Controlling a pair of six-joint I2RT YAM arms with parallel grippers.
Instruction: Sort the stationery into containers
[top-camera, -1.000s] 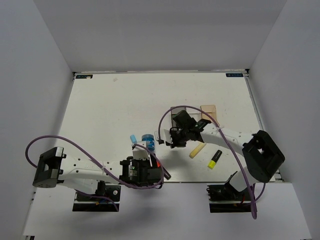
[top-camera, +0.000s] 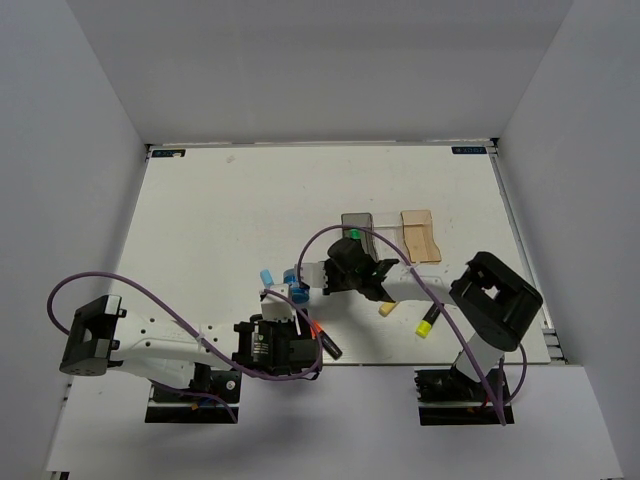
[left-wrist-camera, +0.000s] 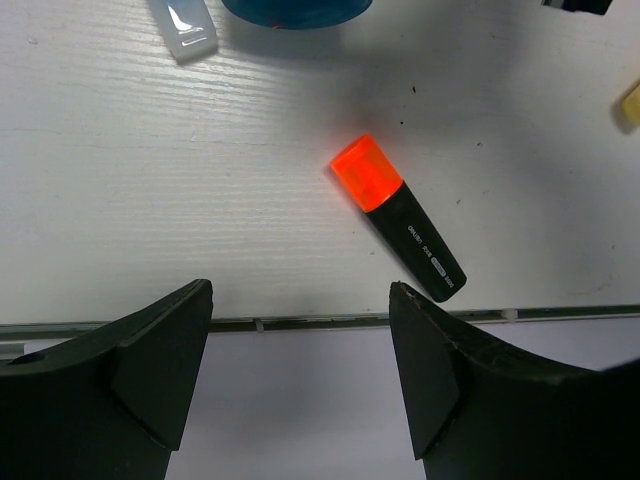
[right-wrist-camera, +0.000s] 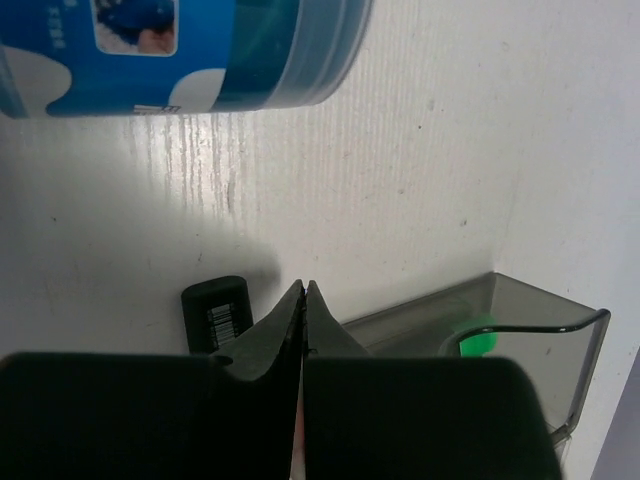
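Observation:
In the right wrist view my right gripper is shut, its tips together with nothing between them. The black end of a highlighter lies outside the fingers, just left of the tips; they hide most of its body. Beside it stands the grey bin, holding a green-capped highlighter. My left gripper stands open and empty, its fingers wide apart. Ahead of it on the table lies an orange-capped black highlighter. A yellow-capped highlighter rests at the right front.
A blue jar lies near the right gripper, with a clear-blue item left of it. A tan block sits below the right arm. Beyond are a clear bin and a brown box. The table's far left is clear.
The right gripper has moved left in the top view, staying shut. The left arm barely moved.

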